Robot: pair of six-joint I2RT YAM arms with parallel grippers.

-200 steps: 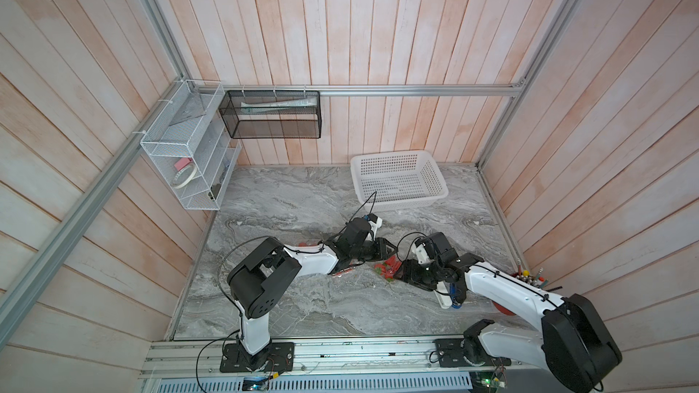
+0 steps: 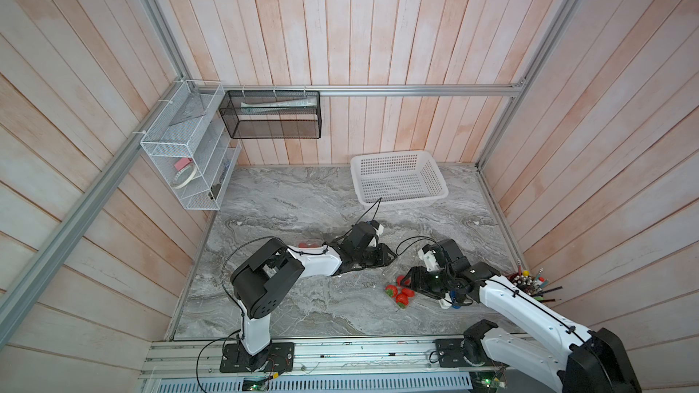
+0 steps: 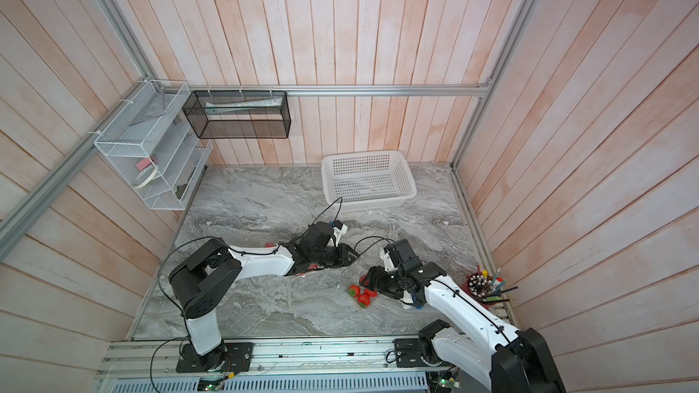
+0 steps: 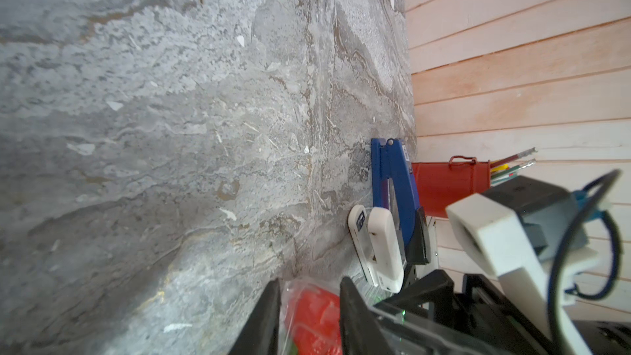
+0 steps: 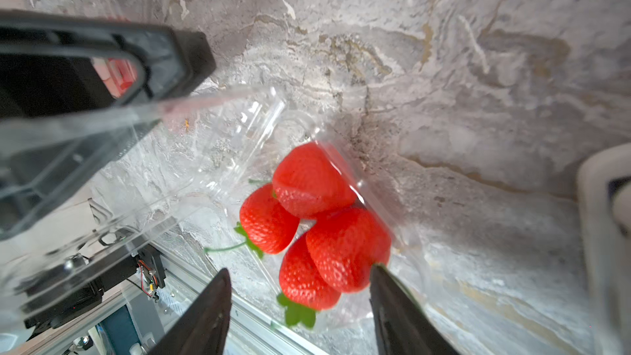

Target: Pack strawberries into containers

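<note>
A clear plastic container holds several strawberries (image 5: 312,177) with green leaves (image 5: 299,312), under my right gripper, which stands open. Its lid is raised toward my left gripper (image 2: 384,254), whose fingers (image 4: 263,322) are part open at the lid's edge in the left wrist view; whether they touch it I cannot tell. In both top views the left gripper sits just behind and left of the strawberries (image 3: 362,294).
An empty white basket (image 2: 397,178) stands at the back. Blue and white tools (image 4: 394,177) and a red pen holder (image 4: 447,184) are at the right. The back-left counter is clear; red items lie behind the left arm.
The strawberries in their container have shifted toward the front and right. My right gripper has moved right from where it was a second ago; the left gripper moved slightly down in the view.
</note>
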